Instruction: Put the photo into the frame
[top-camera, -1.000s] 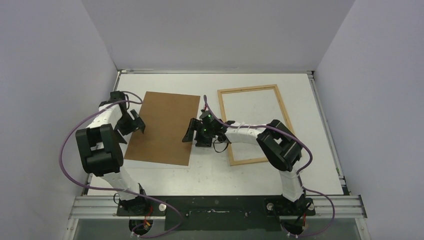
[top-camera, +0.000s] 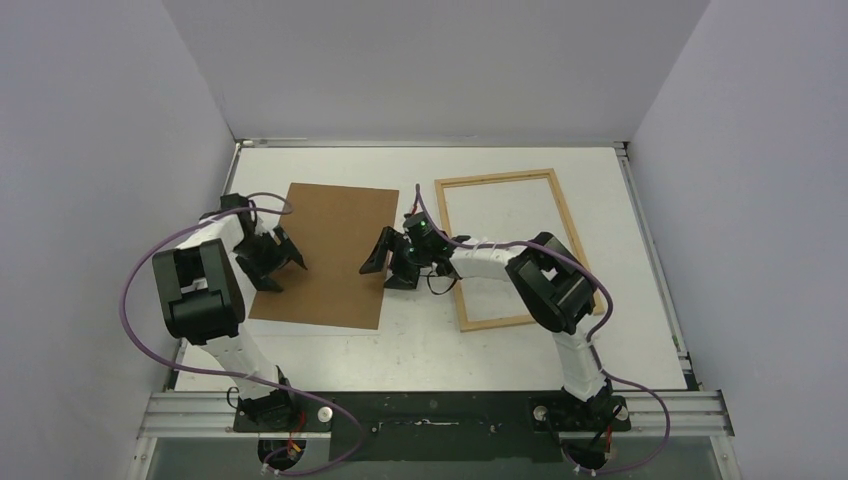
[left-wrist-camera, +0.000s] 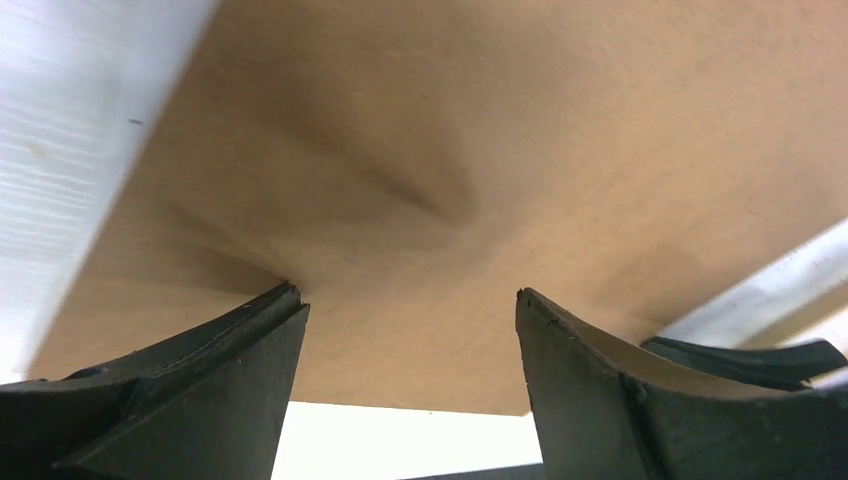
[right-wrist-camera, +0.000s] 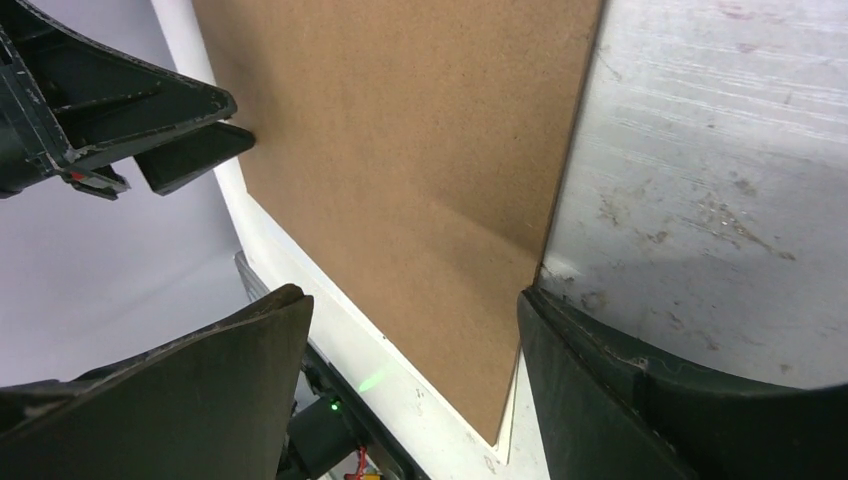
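Observation:
A brown square board (top-camera: 325, 215) lies on the white table at the left, with a thin white edge showing along its lower side. My left gripper (top-camera: 284, 266) hangs low over its left part, open, with only board beneath its fingers in the left wrist view. My right gripper (top-camera: 382, 262) stands open at the board's right edge; in the right wrist view one finger (right-wrist-camera: 610, 390) sits by that edge. The wooden frame (top-camera: 505, 175) lies to the right with a pale inside, partly under my right arm. Whether a photo is among these layers I cannot tell.
The table (top-camera: 640, 340) is bare at the front and far right. Walls close it at the back and both sides, and metal rails run along its edges.
My left gripper has moved a little toward the front and right over the board. My right gripper has shifted slightly left. The board and frame look nearly unchanged.

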